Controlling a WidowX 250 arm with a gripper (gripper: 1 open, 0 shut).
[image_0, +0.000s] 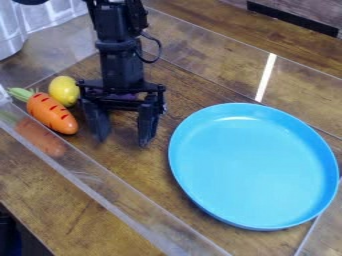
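My black gripper (123, 118) hangs low over the wooden table at left centre. Just left of it lie an orange carrot (51, 112) with a green top and, behind that, a yellow lemon (63, 87). A small purple object (128, 98) is mostly hidden behind the gripper. The fingers hold nothing and stand wide apart.
A large blue plate (253, 165) fills the right of the table. A clear plastic wall runs along the front left, and a white container (8, 25) stands at the back left. The back right of the table is clear.
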